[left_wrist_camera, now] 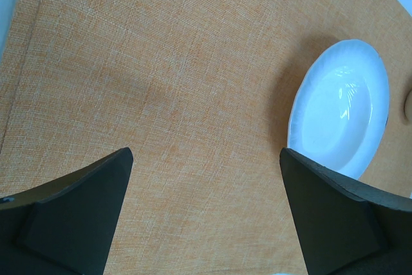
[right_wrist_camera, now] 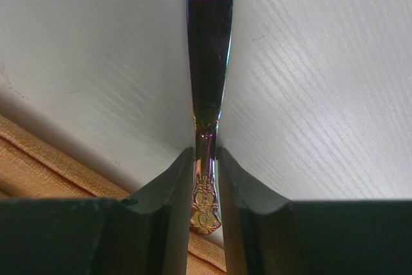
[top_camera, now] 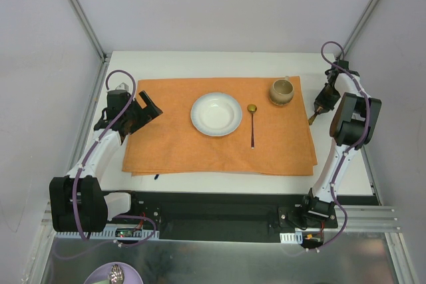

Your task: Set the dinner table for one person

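Note:
A white plate (top_camera: 216,114) lies on the orange mat (top_camera: 200,151), with a gold spoon (top_camera: 252,124) to its right and a beige mug (top_camera: 281,91) at the upper right. A shiny knife (right_wrist_camera: 209,62) with an ornate handle lies on the white table just off the mat's right edge. My right gripper is low over it, fingertips close on either side of the handle; whether they grip it I cannot tell. My left gripper (top_camera: 148,111) is open and empty above the mat's left part, left of the plate.
The white table (top_camera: 219,64) shows bare round the mat. A purple bowl (top_camera: 96,277) with cutlery sits at the bottom, below the table's front edge. The mat is clear left of and below the plate.

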